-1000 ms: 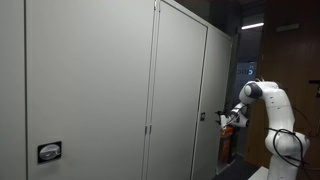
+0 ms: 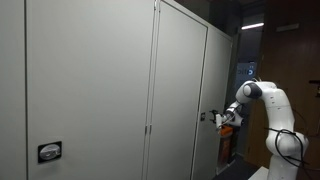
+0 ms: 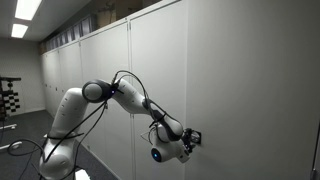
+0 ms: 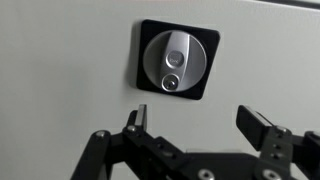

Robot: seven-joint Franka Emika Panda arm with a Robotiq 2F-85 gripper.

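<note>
In the wrist view a silver handle (image 4: 175,62) with a keyhole sits on a round plate in a square black frame (image 4: 207,40), set in a pale cabinet door (image 4: 70,60). The latch appears shut flat against its plate. My gripper is open, its two black fingers spread wide with nothing between them, and the handle shows just above the gap. In exterior view 2 the gripper (image 3: 190,137) is close to the cabinet front beside the dark latch; whether it touches cannot be told there.
A second latch (image 2: 49,152) sits on a nearer door at the left. Tall pale doors (image 2: 95,80) form one long flat wall. An orange object (image 2: 226,131) shows by the arm at the right. Open floor (image 3: 25,130) lies at the far left.
The arm's end by the cabinet has shifted slightly over the last second. The doors and latches look the same.
</note>
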